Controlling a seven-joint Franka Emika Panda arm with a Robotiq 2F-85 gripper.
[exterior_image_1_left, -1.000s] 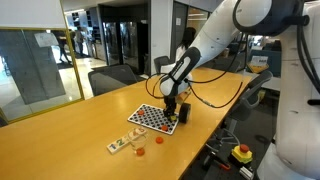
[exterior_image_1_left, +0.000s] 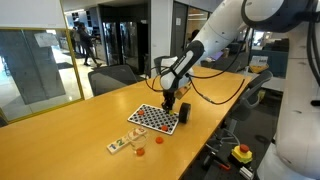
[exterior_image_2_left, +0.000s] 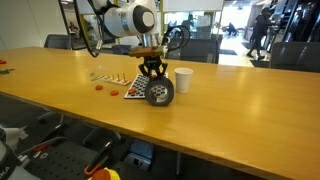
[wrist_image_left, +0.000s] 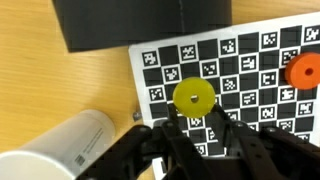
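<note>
A yellow disc (wrist_image_left: 194, 97) sits between the fingertips of my gripper in the wrist view, and the fingers are shut on it. Beneath it lies the black-and-white checkered board (wrist_image_left: 245, 96). An orange-red disc (wrist_image_left: 303, 70) rests on the board to the right. In exterior view 1 my gripper (exterior_image_1_left: 169, 101) is over the right part of the board (exterior_image_1_left: 150, 118). Exterior view 2 shows the gripper (exterior_image_2_left: 152, 73) partly hidden behind a round dark object (exterior_image_2_left: 160, 92).
A white cup (wrist_image_left: 70, 145) stands close by, lower left in the wrist view. Along the board's side rises a black object (wrist_image_left: 140, 18). A pale wooden rack (exterior_image_1_left: 126, 140) and loose red discs (exterior_image_1_left: 140, 152) lie near the board. The table's left side is clear.
The gripper has risen a little above the board in exterior view 1, after being lower about a second ago. The board and the loose discs look unmoved.
</note>
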